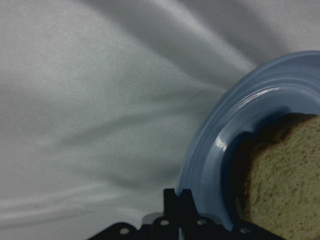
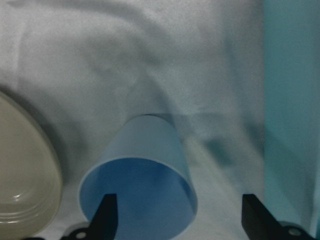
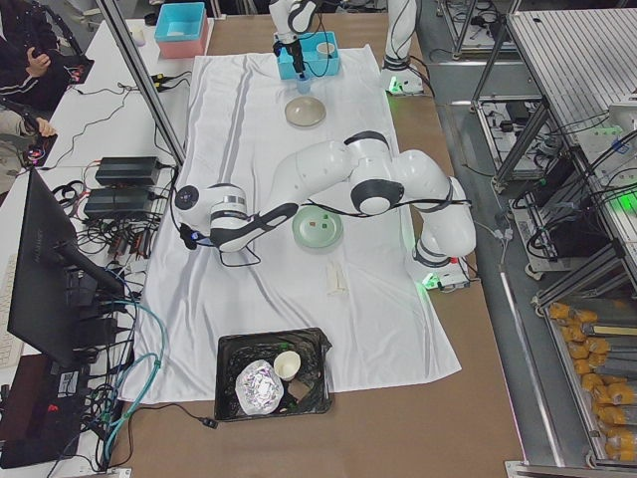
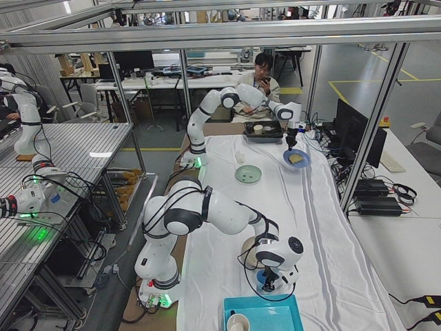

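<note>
A blue plate [image 4: 303, 157] holding a slice of bread [image 1: 285, 185] is held up above the white cloth. My left gripper is at the plate's rim, its fingertips close together; the rim is between them. A light blue cup [image 2: 150, 135] stands between a beige plate [image 2: 27, 165] and a turquoise bin [image 4: 262, 314]. My right gripper is open over the cup, one finger in front of its mouth in the right wrist view.
A green plate [image 3: 318, 229] lies mid-cloth. A black tray [image 3: 311, 393] with a foil-covered item and a white cup is at the left camera's near end. Cables and monitors line the neighbouring desk.
</note>
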